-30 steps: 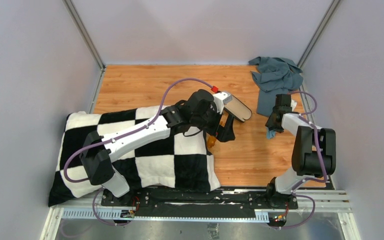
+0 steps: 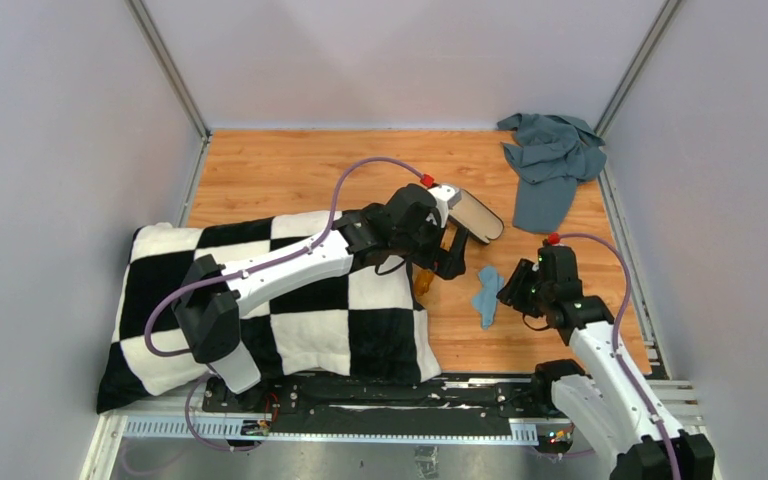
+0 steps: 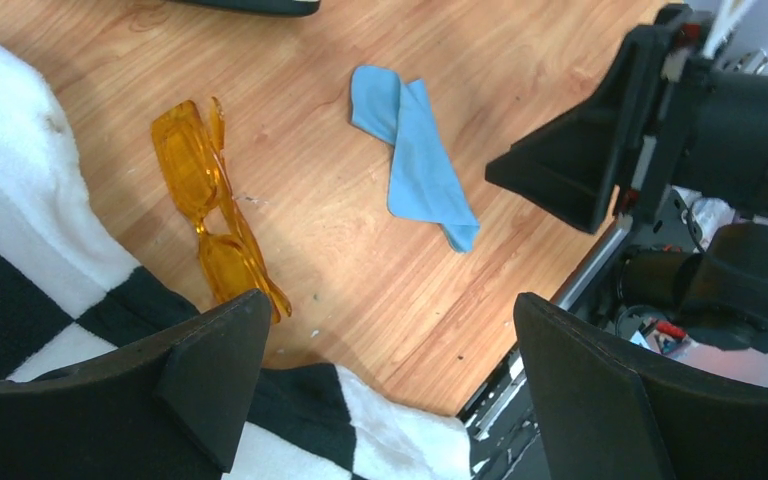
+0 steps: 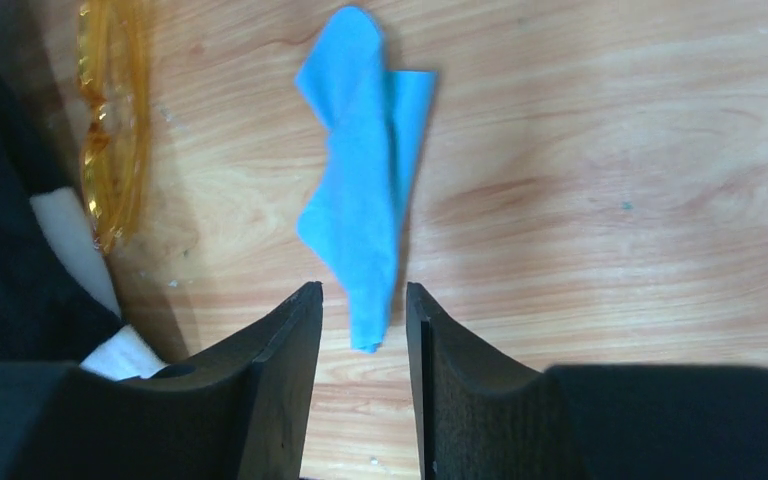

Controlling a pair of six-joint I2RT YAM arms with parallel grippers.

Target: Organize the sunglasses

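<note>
Amber sunglasses lie on the wooden table against the checkered blanket's edge; the right wrist view catches part of the same amber sunglasses (image 4: pixel 113 120) at its left. An open glasses case (image 2: pixel 477 214) sits beyond, partly behind my left arm. Above the sunglasses, my left gripper hovers wide open and empty. A small light-blue cloth (image 3: pixel 415 160), loosely folded, rests to the right of the sunglasses. My right gripper is part open, its fingertips by the near end of the blue cloth (image 4: pixel 365 170), with nothing visibly held between them.
A black-and-white checkered blanket (image 2: pixel 308 329) covers the left front of the table. A crumpled grey-blue garment (image 2: pixel 550 165) lies at the back right. Bare wood (image 2: pixel 280 170) shows at the back left. Walls enclose the sides and back.
My right gripper has moved toward the front and left, away from the garment. The blue cloth has shifted the same way and now lies apart on the table. The left arm has barely moved.
</note>
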